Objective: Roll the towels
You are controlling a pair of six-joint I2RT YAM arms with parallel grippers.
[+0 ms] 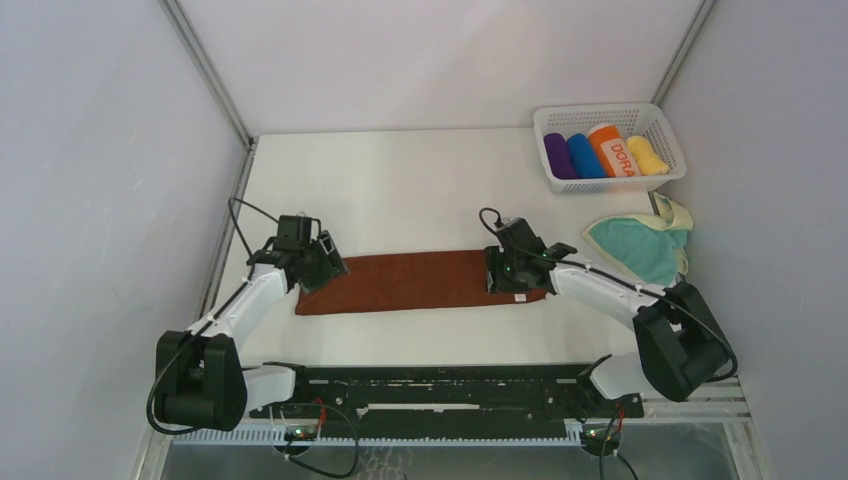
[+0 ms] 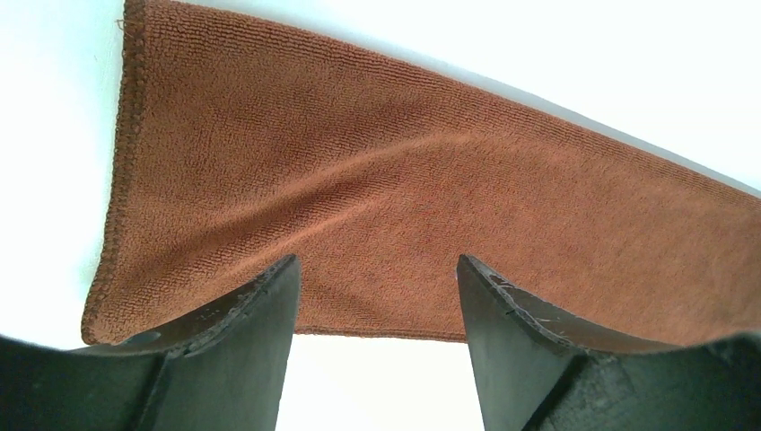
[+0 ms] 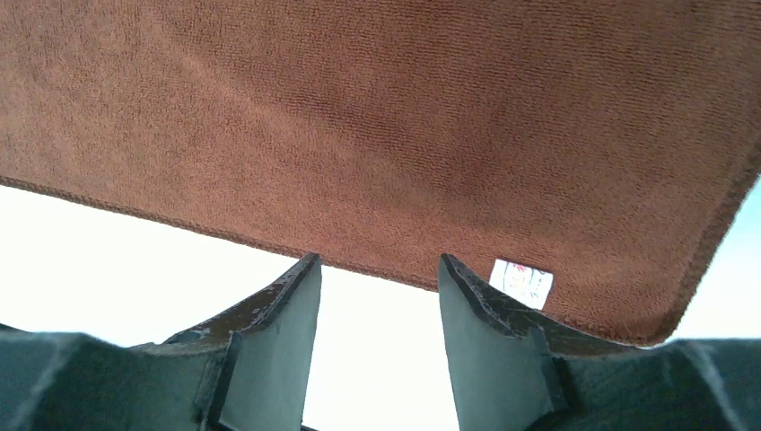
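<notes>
A brown towel [image 1: 420, 280] lies as a long flat strip across the middle of the table, with soft creases and nothing rolled. Over its left end, my left gripper [image 1: 330, 262] is open; in the left wrist view the fingers [image 2: 260, 314] stand wide apart, with only flat cloth beyond them. My right gripper [image 1: 492, 272] is above the right end, open too. A small white tag [image 3: 521, 284] shows by the near edge of the cloth, close to the right finger [image 3: 480, 310] in the right wrist view. Neither gripper holds any cloth.
At the back right stands a white basket [image 1: 622, 184] with rolled towels in purple, blue, orange-white and yellow. A teal and cream towel [image 1: 640, 245] lies loosely at the right edge, beside my right arm. Behind and in front of the brown towel the table [image 1: 400, 190] is bare.
</notes>
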